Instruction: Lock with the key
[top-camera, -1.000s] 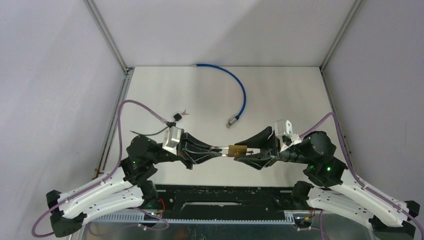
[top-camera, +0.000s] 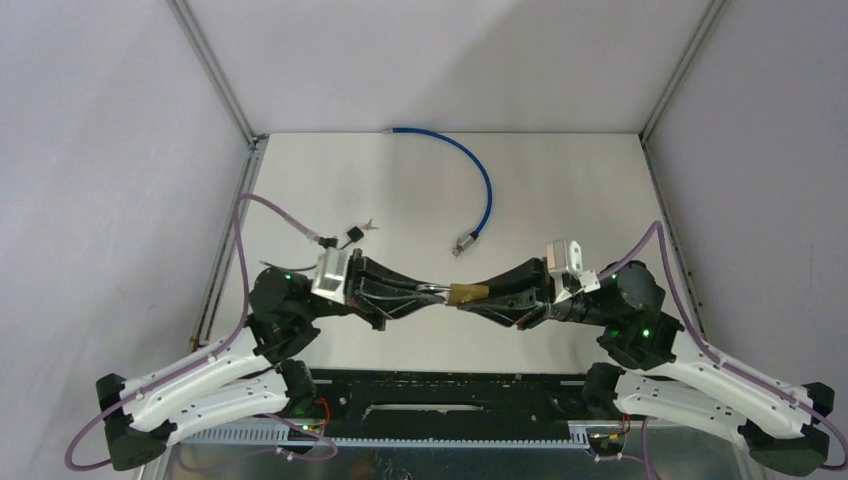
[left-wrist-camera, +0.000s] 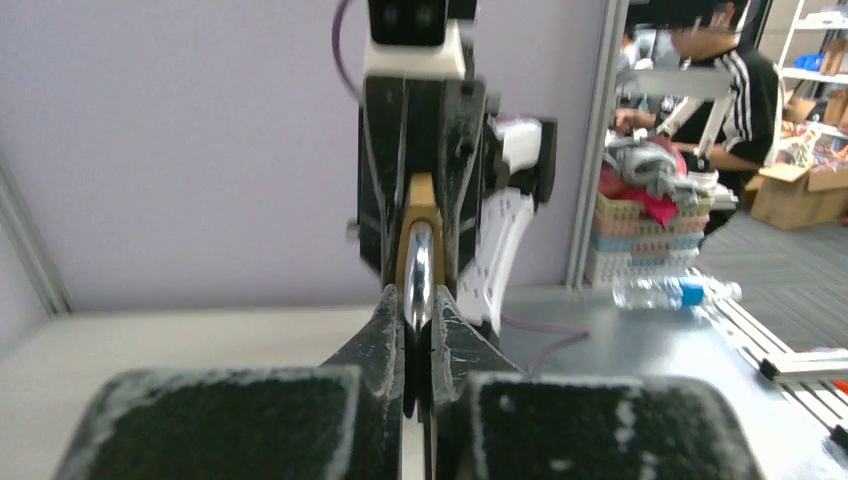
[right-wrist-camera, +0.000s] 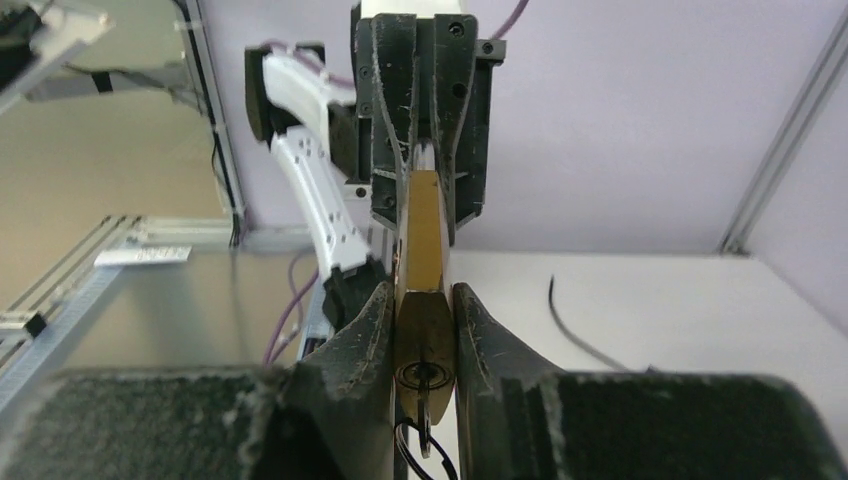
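Held between the two facing grippers at table centre is a brass padlock (top-camera: 468, 295). My left gripper (top-camera: 432, 294) is shut on its silver shackle (left-wrist-camera: 420, 260). My right gripper has its fingertips closed in around the brass body (right-wrist-camera: 425, 230), which points away toward the left gripper. On the near end of the body, in the right wrist view, a key (right-wrist-camera: 424, 398) sits at the keyhole with a thin dark ring hanging from it.
On the white table (top-camera: 570, 180), a blue cable (top-camera: 472, 158) curves at the back, and a small dark object with keys (top-camera: 356, 233) and a thin dark cord lie at left. The back right is clear.
The right gripper's fingers have come closer around the padlock body. Both grippers and the padlock have shifted slightly left and toward the back.
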